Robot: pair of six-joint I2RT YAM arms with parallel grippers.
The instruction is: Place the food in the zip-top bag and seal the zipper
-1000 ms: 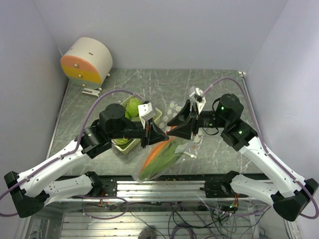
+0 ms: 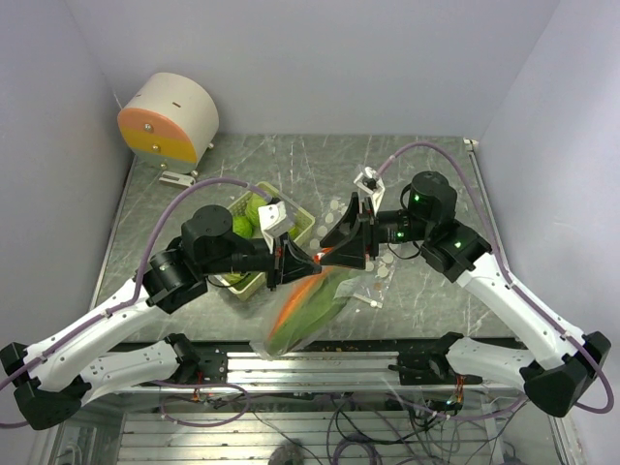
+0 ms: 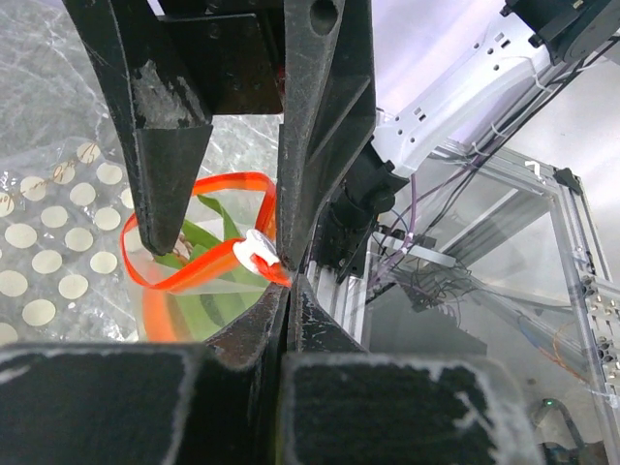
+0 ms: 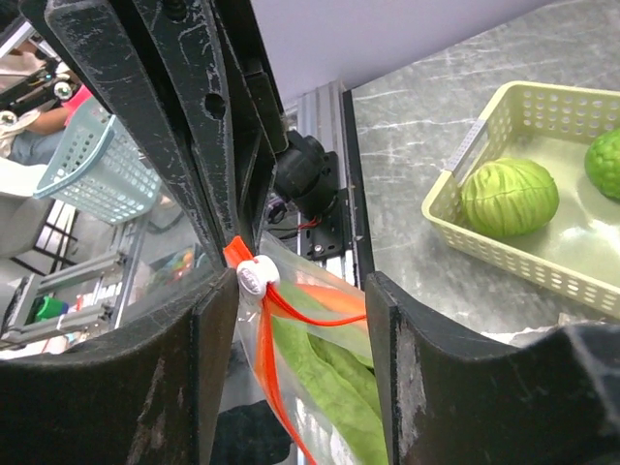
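Note:
The clear zip bag point(image 2: 274, 341) with an orange zipper band hangs toward the table's front edge, a long green leafy vegetable point(image 2: 315, 318) inside it. In the left wrist view the orange band point(image 3: 163, 282) forms a loop, so the mouth gapes. My left gripper point(image 2: 315, 268) is shut on the band's end, right beside the white slider point(image 4: 258, 276). Around that slider stands my right gripper, part open; one finger point(image 4: 221, 339) is close to the slider, while the other lies across the bag. Whether that finger touches the slider, I cannot tell.
A pale green basket point(image 2: 308, 215) with green cabbages point(image 4: 510, 197) stands behind my left arm. The round-topped bread box point(image 2: 172, 116) is at the back left. Dotted clear plastic point(image 3: 58, 232) lies on the grey table under my right arm. Back-centre tabletop is free.
Both grippers have shifted slightly left together in the top view, and the bag has moved a little with them. My right gripper's fingers remain spread.

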